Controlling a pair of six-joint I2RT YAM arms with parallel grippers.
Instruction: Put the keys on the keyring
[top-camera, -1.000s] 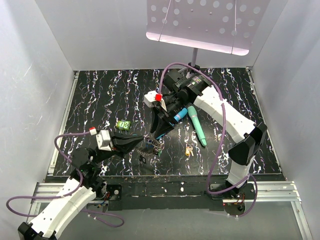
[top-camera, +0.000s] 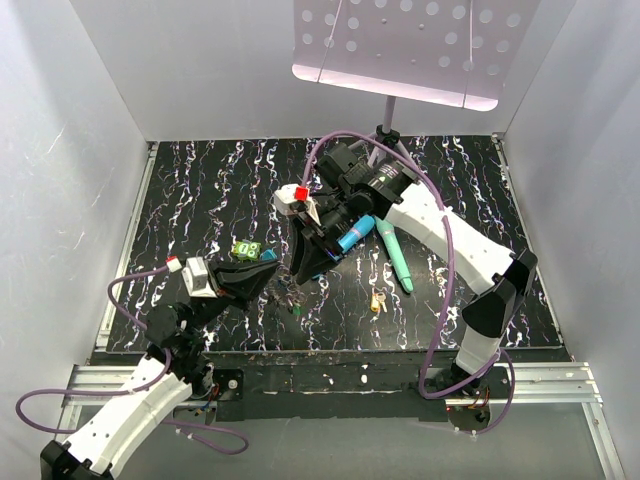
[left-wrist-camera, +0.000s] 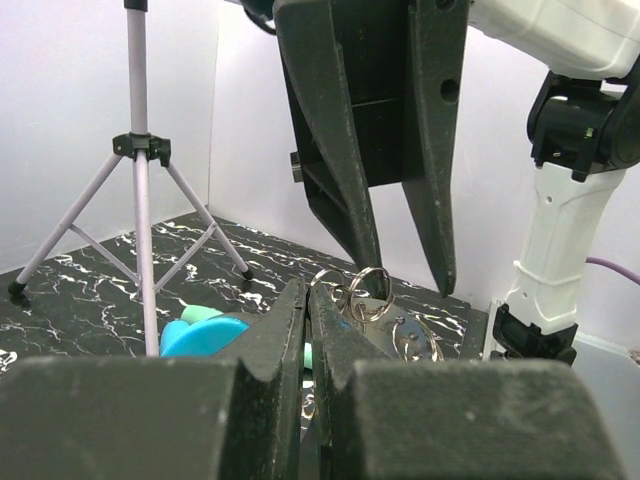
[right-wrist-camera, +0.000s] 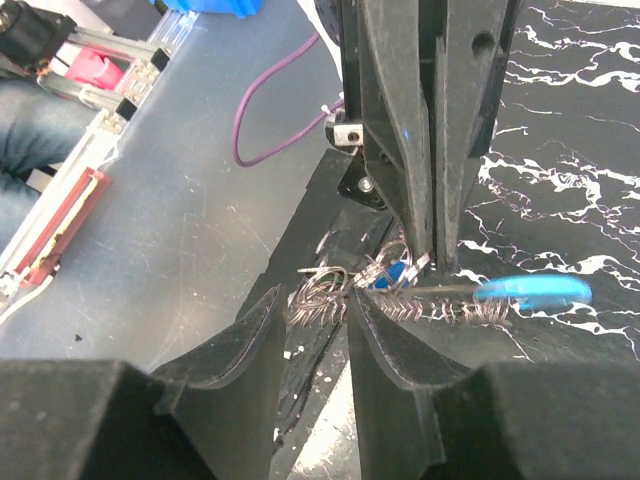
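Observation:
A bundle of thin metal rings, the keyring (right-wrist-camera: 330, 295), hangs from my left gripper (top-camera: 277, 266), which is shut on it. In the right wrist view the left fingers (right-wrist-camera: 445, 200) pinch its top, and a blue-ended piece (right-wrist-camera: 535, 290) extends to the right. My right gripper is open around part of the rings in that view; whether it touches them I cannot tell. From the left wrist view, ring loops (left-wrist-camera: 365, 295) show just below the separated right fingers (left-wrist-camera: 440, 200). Loose keys (top-camera: 378, 302) lie on the table, one with an orange part.
To the right of the right gripper lie a blue tube (top-camera: 357, 232) and a green tube (top-camera: 395, 255). A green figure (top-camera: 246, 250) sits behind the left gripper. A tripod stand (left-wrist-camera: 142, 160) rises at the back. Clear black table spreads over the back left.
The left gripper has drawn slightly left with the ring bundle, and the right gripper has moved left after it, closer to the rings. The bundle has swung and turned.

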